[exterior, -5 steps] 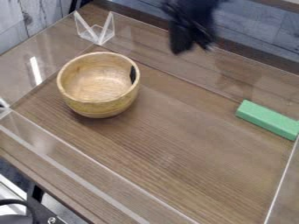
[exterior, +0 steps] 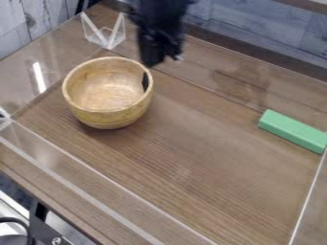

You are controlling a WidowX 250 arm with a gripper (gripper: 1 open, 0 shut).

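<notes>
The dark, blurred gripper (exterior: 156, 43) hangs at the top middle, above and behind a wooden bowl (exterior: 107, 92) on the left of the table; its fingers are too blurred to tell how they stand. The bowl looks empty. A green block (exterior: 292, 131) lies at the right edge of the table.
A small clear plastic stand (exterior: 102, 31) stands at the back left. The middle and front of the wooden tabletop (exterior: 192, 177) are clear. A wall runs along the back right.
The dark gripper has moved left and somewhat lower, toward the bowl. The bowl and green block have not moved.
</notes>
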